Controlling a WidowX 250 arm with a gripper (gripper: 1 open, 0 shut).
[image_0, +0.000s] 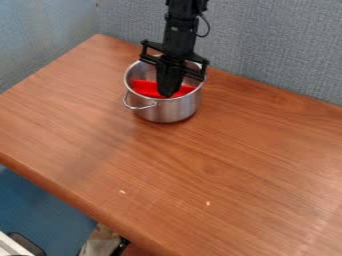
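Note:
A steel pot (166, 112) with side handles stands on the wooden table near the back wall, with something red (144, 88) inside it. My black gripper (168, 88) reaches down into the pot over the red item. Its fingertips are low in the pot, close together around the middle; whether they hold anything is hard to tell at this size.
The table top (227, 180) is clear around the pot to the front and right. Grey padded walls stand behind and to the left. At the lower left, beyond the table edge, are blue floor and some small objects.

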